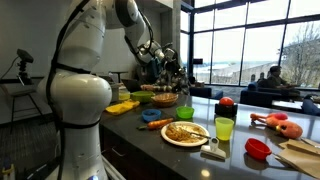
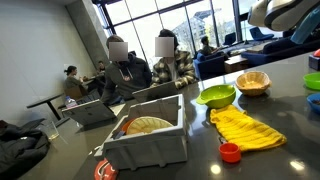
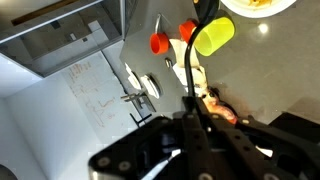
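Note:
In the wrist view my gripper is shut on a long dark utensil (image 3: 190, 62), which sticks out from between the fingers and widens at its far end, cut by the top edge of the view. What kind of utensil it is, I cannot tell. In exterior view 1 the gripper (image 1: 180, 78) hangs high above the far part of the table, small and dark. A plate of food (image 1: 185, 134) rests nearer the camera, beside a yellow-green cup (image 1: 224, 129). Exterior view 2 shows only a piece of the arm at the upper right.
A red bowl (image 1: 258, 149), a green bowl (image 1: 197, 127) and a blue bowl (image 1: 150, 115) stand on the table. A yellow cloth (image 2: 245, 129) lies near a grey bin (image 2: 147, 140). Two people sit behind the table. Dark tabletop lies cluttered with bowls, a cup and a utensil around the plate.

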